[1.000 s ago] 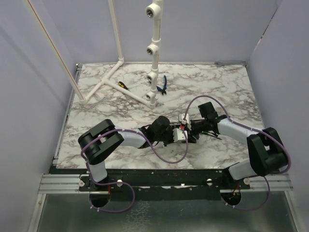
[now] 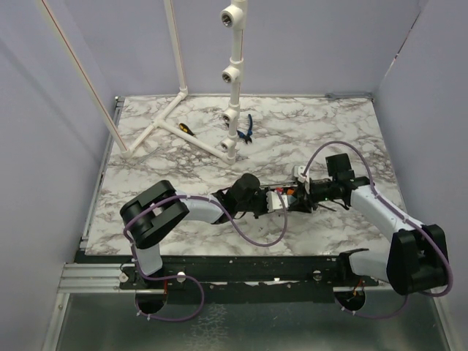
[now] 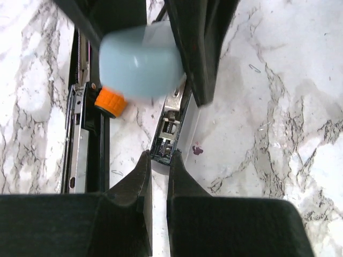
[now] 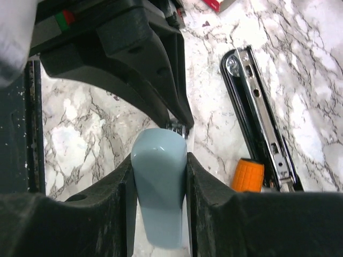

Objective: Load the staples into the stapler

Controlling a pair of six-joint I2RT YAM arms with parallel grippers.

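Observation:
In the left wrist view an open metal staple channel (image 3: 170, 128) with a pale outer shell runs away from the camera, and its near end sits between the closed fingertips of my left gripper. A pale-blue rounded piece (image 4: 159, 182), apparently the stapler's cover, is clamped in my right gripper. From the left wrist this pale-blue piece (image 3: 140, 64) hangs above the channel; how the two join is hidden. My grippers work close together, the left (image 2: 275, 202) beside the right (image 2: 295, 202). No staple strip can be made out in the channel.
A black and silver stapler-like tool (image 4: 260, 115) lies alongside, with a separate orange-handled tool next to it. Part of a red box (image 4: 218, 4) shows at the top edge. Blue pliers (image 2: 246, 129), a yellow-black screwdriver (image 2: 186, 129) and a white pipe frame (image 2: 197, 139) stand farther back.
My left arm has stayed nearly still.

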